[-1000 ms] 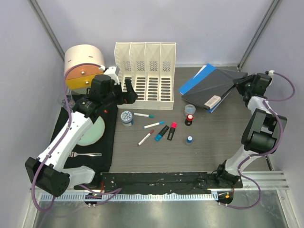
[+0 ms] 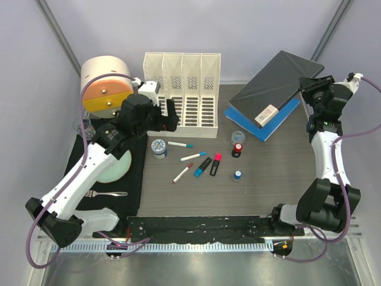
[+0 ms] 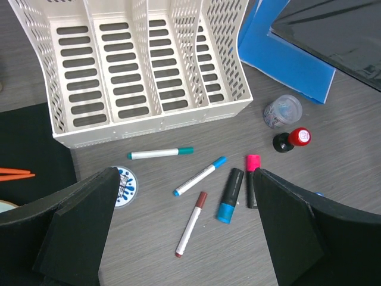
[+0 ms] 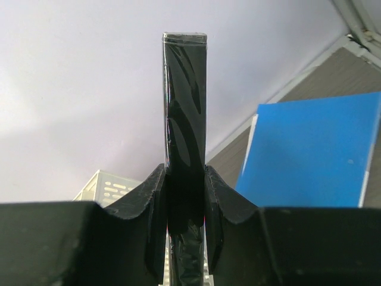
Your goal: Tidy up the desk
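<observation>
A black folder [image 2: 275,86] with a pale label is held tilted at the back right, my right gripper [image 2: 315,85] shut on its edge. Seen from the right wrist, the black folder [image 4: 186,119] stands edge-on between the fingers. Under it a blue folder [image 2: 266,122] lies on the desk; its cover [image 4: 309,149] also shows in the right wrist view. The white file rack [image 2: 181,132] with several slots is empty. Over the desk, left of the rack's front, my left gripper [image 2: 166,119] hangs open with nothing between its fingers.
Several markers, among them a red one [image 2: 182,173], lie mid-desk. A jar [image 2: 159,148], a clear cup [image 2: 238,137], a red-capped bottle [image 2: 237,150] and a blue-capped bottle [image 2: 237,176] stand nearby. A plate [image 2: 116,167] and a fork [image 2: 106,193] rest on the black mat. The front right is clear.
My right gripper has risen toward the back, lifting the black folder and tilting it up, which uncovers the blue folder's near side. My left gripper has shifted slightly right.
</observation>
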